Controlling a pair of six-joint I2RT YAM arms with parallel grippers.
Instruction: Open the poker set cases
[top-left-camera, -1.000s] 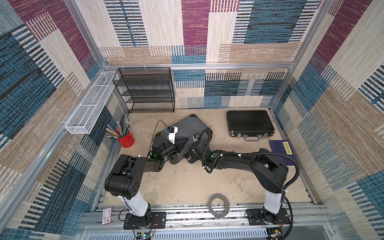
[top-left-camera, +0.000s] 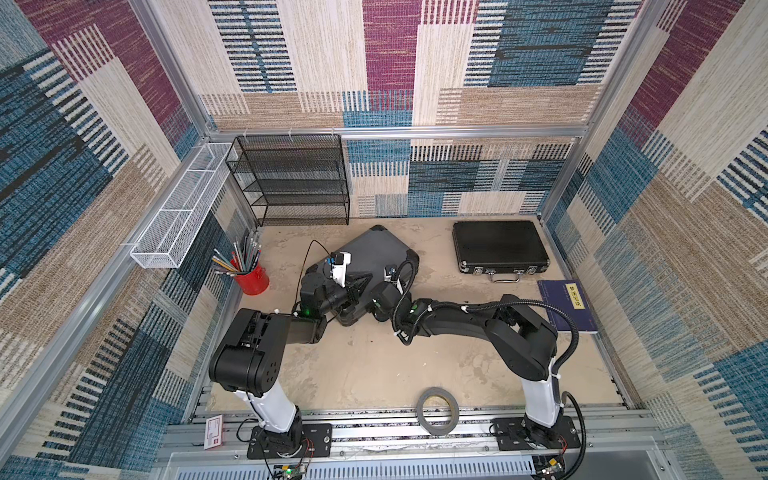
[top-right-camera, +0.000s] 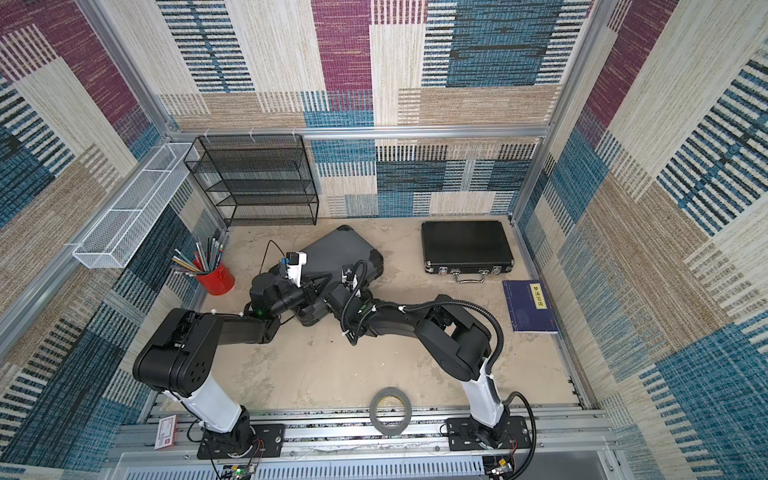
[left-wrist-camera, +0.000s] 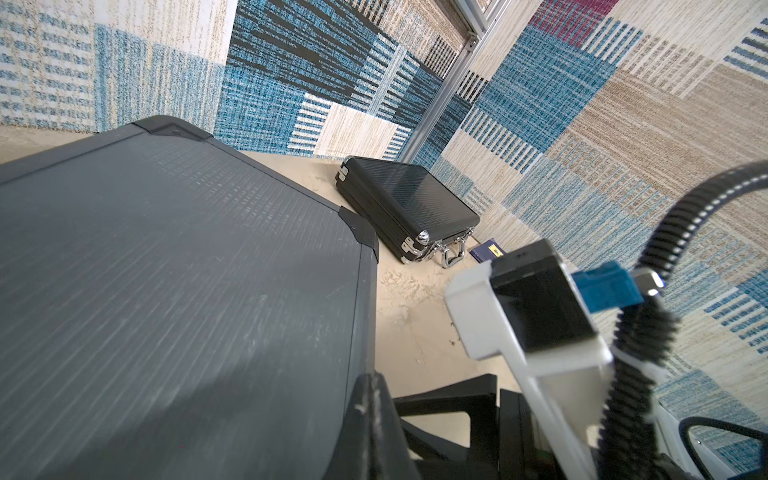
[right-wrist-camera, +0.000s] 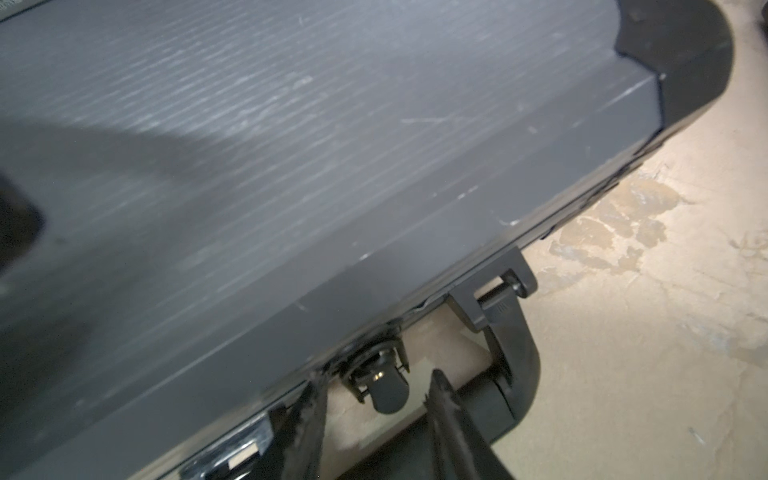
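Note:
The larger dark grey case (top-left-camera: 380, 250) lies closed and turned askew at the table's middle. Over its front left part, my left gripper is shut, with no object visible between its fingers. At the case's front edge is my right gripper, its fingers part way apart. A small black lock piece (right-wrist-camera: 388, 390) shows in the gap between them, and whether they grip anything cannot be told. The black handle (right-wrist-camera: 518, 360) runs past those fingers, and a metal latch (right-wrist-camera: 244, 449) is partly hidden. A smaller black case (top-left-camera: 500, 245) stands closed at the back right.
A red pen cup (top-left-camera: 253, 280) stands at the left, before a black mesh rack (top-left-camera: 296, 188). By the right wall lies a blue book (top-left-camera: 560, 310). A tape roll (top-left-camera: 450, 416) rests at the front edge; the front middle of the table is bare.
Over the last second the grey case has shifted and turned slightly to the left. My right arm has moved left with it, and my left gripper has moved slightly left too.

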